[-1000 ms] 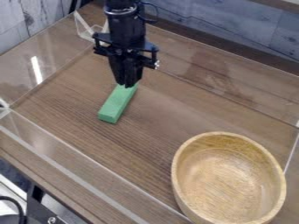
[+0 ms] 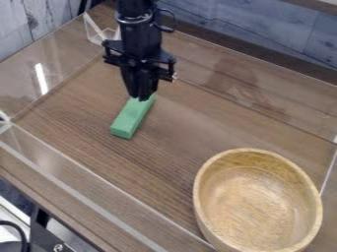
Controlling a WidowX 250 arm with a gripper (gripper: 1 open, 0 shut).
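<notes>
My black gripper point(image 2: 138, 81) hangs pointing down over the wooden table, just above and behind the far end of a green rectangular block point(image 2: 133, 117), which lies flat at a slant left of the middle. The fingertips are small and dark, and whether they are open or shut is unclear.
A large pale tan round bowl point(image 2: 257, 162) sits at the front right. The wooden table point(image 2: 224, 98) is clear in the middle and back right. A black cable lies off the table at the lower left.
The gripper has shifted very slightly in place. The block and bowl have not moved.
</notes>
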